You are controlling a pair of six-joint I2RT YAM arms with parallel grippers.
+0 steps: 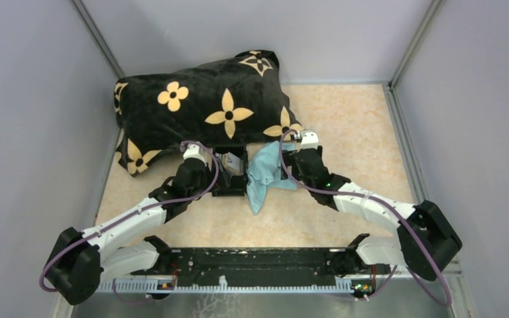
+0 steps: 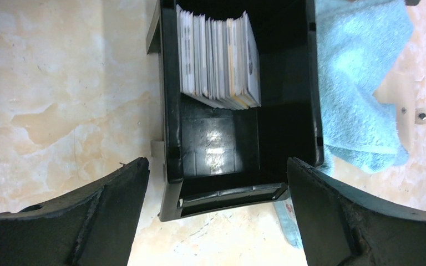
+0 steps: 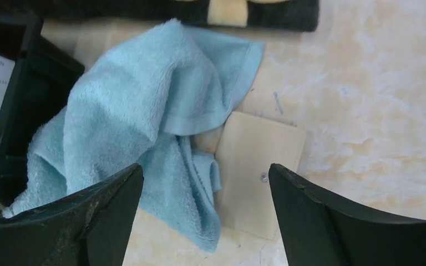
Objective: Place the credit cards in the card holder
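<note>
A black open-topped box (image 2: 172, 127) stands on the table below my left gripper, which is open and empty. A stack of upright credit cards (image 2: 219, 61) fills the far end of the box, while its near end is bare. My right gripper, also open with nothing between its fingers, hovers over a flat beige card holder (image 3: 260, 166) with a small metal snap. The holder lies on the table, its left edge partly beside and under a blue cloth (image 3: 127, 94).
The blue cloth lies crumpled between box and holder. A black pillow with yellow flowers (image 1: 202, 99) takes up the back left. Bare table (image 1: 351, 126) shows at the right and along the front.
</note>
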